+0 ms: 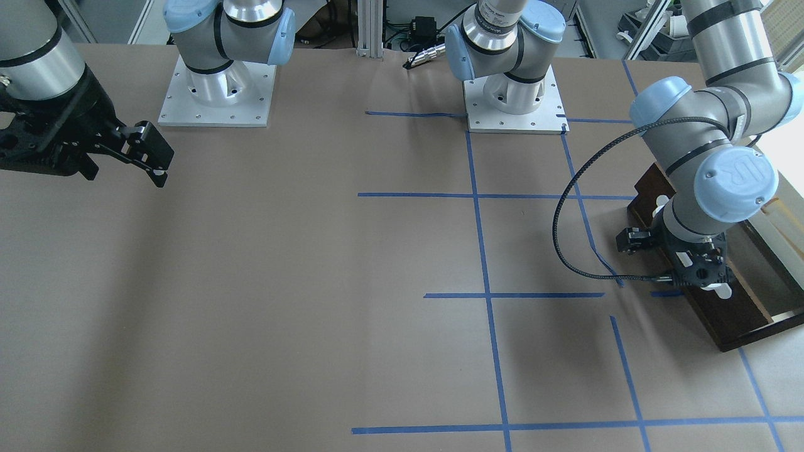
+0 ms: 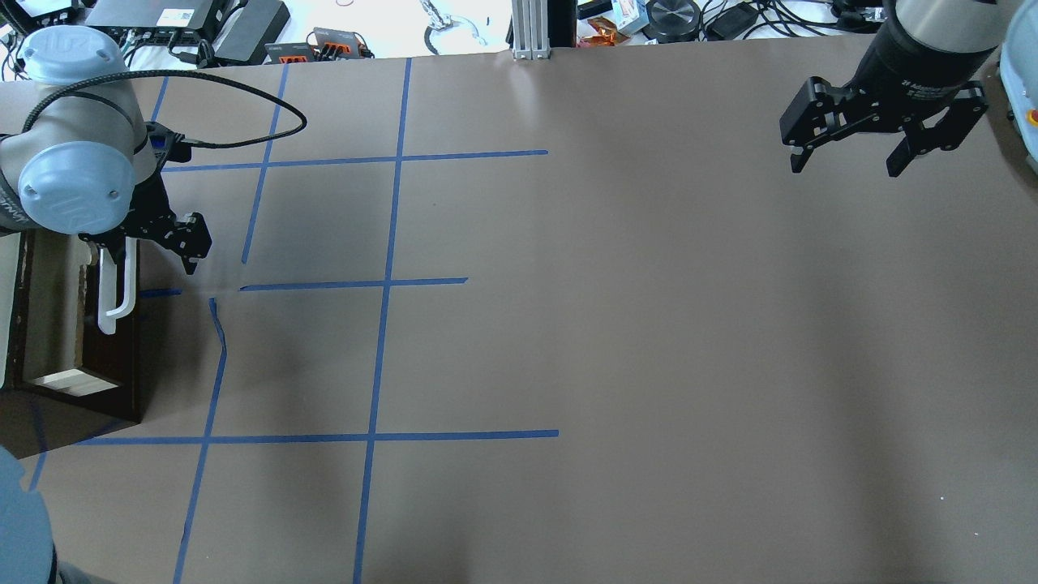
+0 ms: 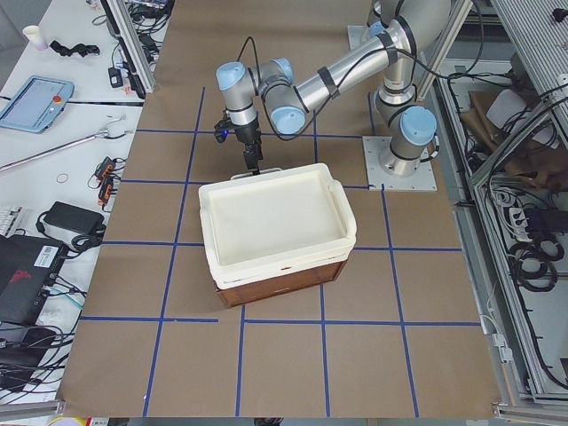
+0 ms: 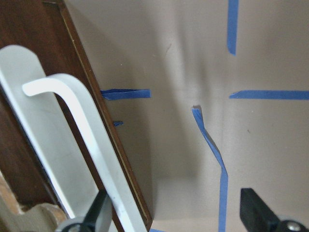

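A dark wooden box with a cream top stands on the taped table. A white handle on a white plate is fixed to its brown front panel; in the top view that panel shows an open gap behind it. My gripper is at the handle. In the left wrist view one finger touches or overlaps the handle, the other is out over the table beside the box. The fingers are wide apart, so the gripper looks open.
Another arm's black gripper hangs at the left of the front view, with two more arm bases behind. The middle of the table is clear, marked with blue tape lines.
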